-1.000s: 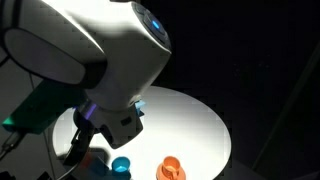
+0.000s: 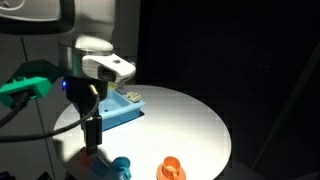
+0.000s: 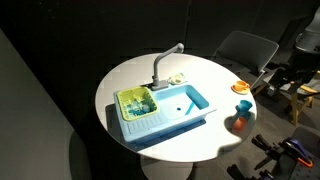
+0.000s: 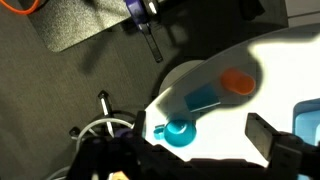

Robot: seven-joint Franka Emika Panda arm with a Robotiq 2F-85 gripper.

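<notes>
My gripper is open above the table's edge, its two dark fingers wide apart with nothing between them. A blue cup (image 4: 178,133) stands on the table, showing between the fingers in the wrist view. Close beside it are a flat blue piece (image 4: 202,98) and a rounded orange object (image 4: 238,80); whether these two are joined I cannot tell. An orange cup (image 2: 172,163) on an orange saucer stands to the right of the blue cup (image 2: 120,166) in exterior view 1. The gripper's dark finger (image 2: 92,133) hangs above and left of the cups there.
A light-blue sink basin (image 3: 184,123) sits on the round white table (image 3: 213,78), with a yellow-green rack (image 3: 127,98) in it and a grey faucet (image 3: 157,75) behind. The table's right half is clear except for the orange cup and saucer in exterior view 1.
In exterior view 1 the arm and gripper have moved left and look smaller, farther from the camera. More of the sink basin and its rack shows. The cups have stayed put.
</notes>
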